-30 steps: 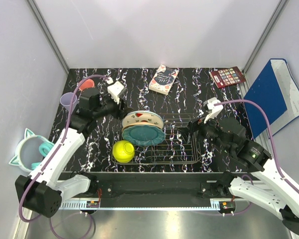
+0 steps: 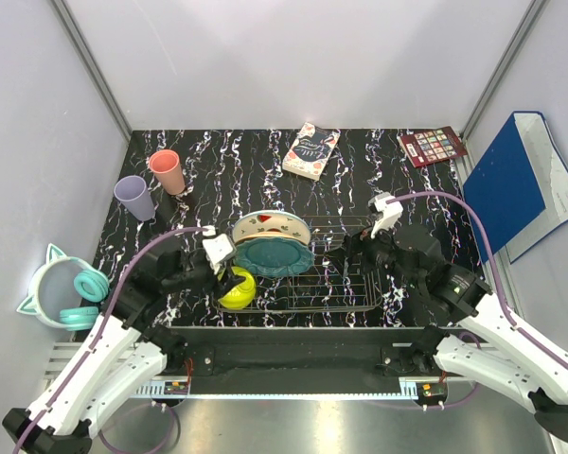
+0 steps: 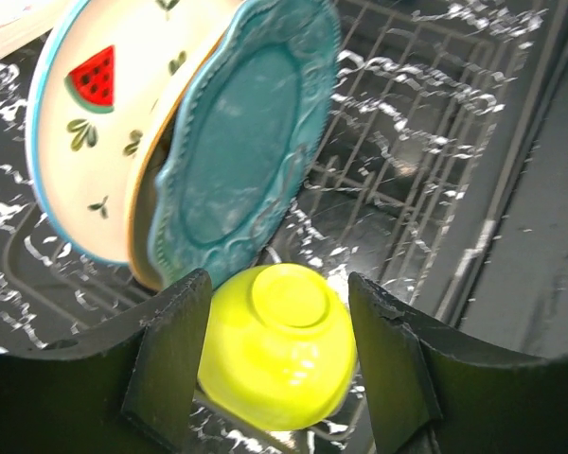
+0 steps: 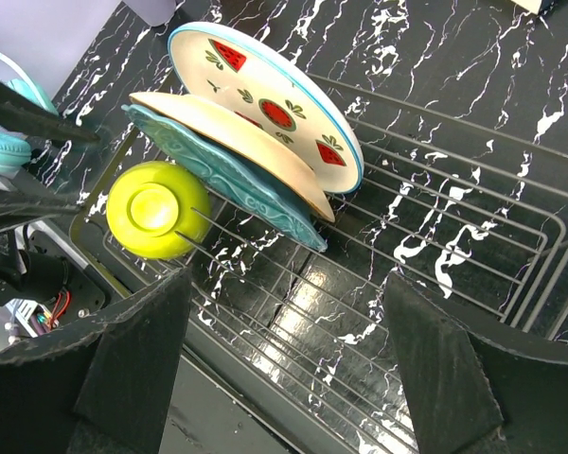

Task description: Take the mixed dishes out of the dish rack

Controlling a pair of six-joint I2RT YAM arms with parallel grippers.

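The metal dish rack (image 2: 327,307) holds a watermelon-patterned plate (image 3: 87,180), a tan-rimmed plate and a teal scalloped plate (image 2: 275,260) standing on edge, with a yellow bowl (image 3: 275,364) tipped at its left front. My left gripper is right at the bowl, its fingers open on either side in the wrist view; whether they touch it is unclear. My right gripper hangs open over the emptier right part of the rack, nothing between its fingers.
A purple cup (image 2: 134,197) and pink cup (image 2: 168,173) stand back left. A book (image 2: 310,151), a red booklet (image 2: 432,146) and a blue binder (image 2: 502,184) lie behind and right. The back middle counter is mostly clear.
My left arm has come down and toward the front, from beside the cups to the yellow bowl. The right arm has shifted slightly left. The dishes look unmoved.
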